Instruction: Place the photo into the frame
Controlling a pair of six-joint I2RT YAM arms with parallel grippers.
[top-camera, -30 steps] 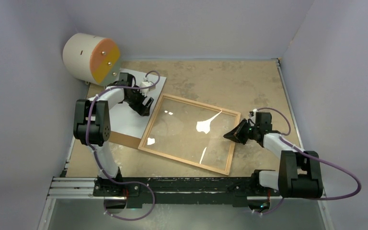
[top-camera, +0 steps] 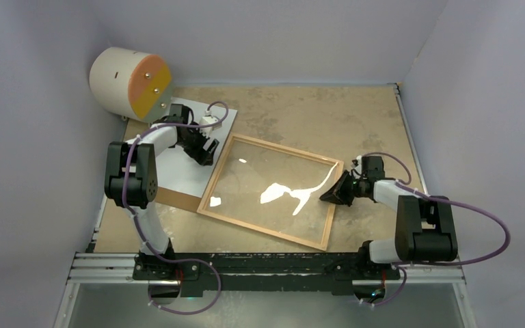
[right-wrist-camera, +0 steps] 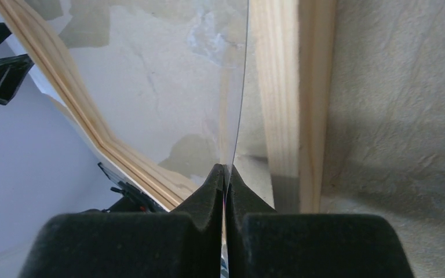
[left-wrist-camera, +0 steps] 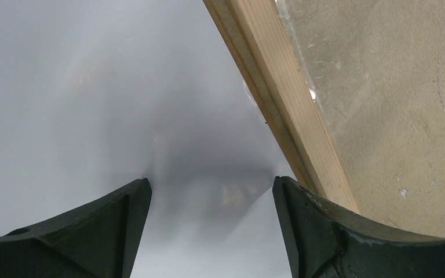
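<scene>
The wooden frame lies flat and slightly turned on the table, with a clear sheet across its inside throwing bright reflections. At its right edge my right gripper is shut; in the right wrist view the thin edge of the clear sheet runs between the fingertips, raised above the wooden rail. My left gripper stands open over the white panel, nothing between its fingers, just outside the frame's left rail. No printed picture can be made out.
A white drum with a coloured end stands at the back left, close to the white panel. A brown strip shows along the panel's lower edge. Behind the frame, the table is clear.
The reflections on the clear sheet have spread and shifted toward its right side, so the sheet bends differently. My right arm has shifted slightly; the left arm and frame look still.
</scene>
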